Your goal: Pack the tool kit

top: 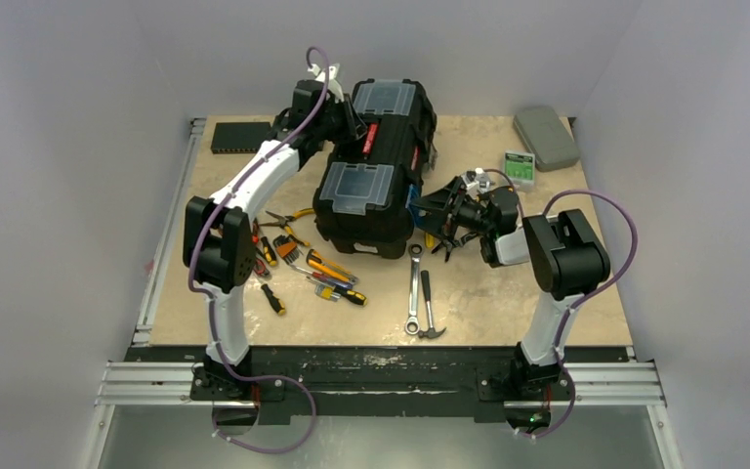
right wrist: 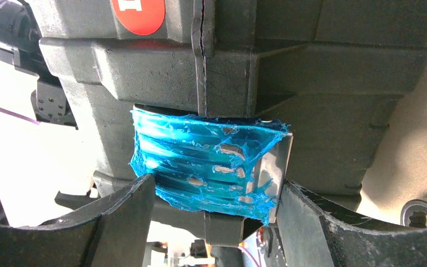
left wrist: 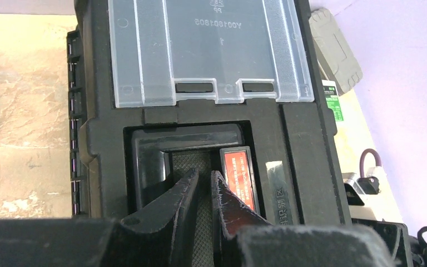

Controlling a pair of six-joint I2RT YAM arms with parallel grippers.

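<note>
The black toolbox (top: 376, 239) stands mid-table, slightly angled, with clear organizer lids (left wrist: 211, 50) and a recessed handle area on top. My left gripper is shut in that recess, beside the red label (left wrist: 237, 178); what it grips, likely part of the handle, is hidden between the fingers. My right gripper is at the box's right side, its fingers around a latch with torn blue film (right wrist: 205, 161); whether it grips the latch is unclear.
Pliers, screwdrivers and a knife (top: 327, 269) lie left and front. A wrench (top: 413, 293) and hammer (top: 428, 303) lie at front right. A grey case (top: 545, 137) and green-white box (top: 519, 168) sit at back right; a dark case (top: 241, 138) at back left.
</note>
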